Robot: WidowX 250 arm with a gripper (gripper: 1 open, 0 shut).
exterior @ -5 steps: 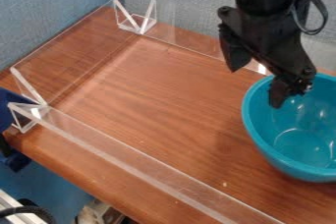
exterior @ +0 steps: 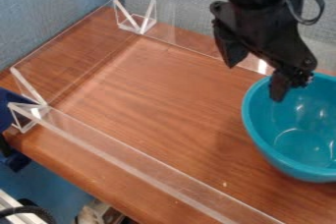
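Note:
My black gripper (exterior: 254, 73) hangs at the upper right, open, its two fingers spread apart with nothing seen between them. The right finger reaches over the rim of a large turquoise bowl (exterior: 292, 152), which sits on the wooden table (exterior: 144, 110) at the right edge of the view. The inside of the bowl looks empty where visible; part of its back is hidden behind the gripper.
Clear low barriers with white brackets (exterior: 27, 117) run along the table's edges. The middle and left of the wooden surface are bare. A grey padded wall stands behind, a blue one at the left.

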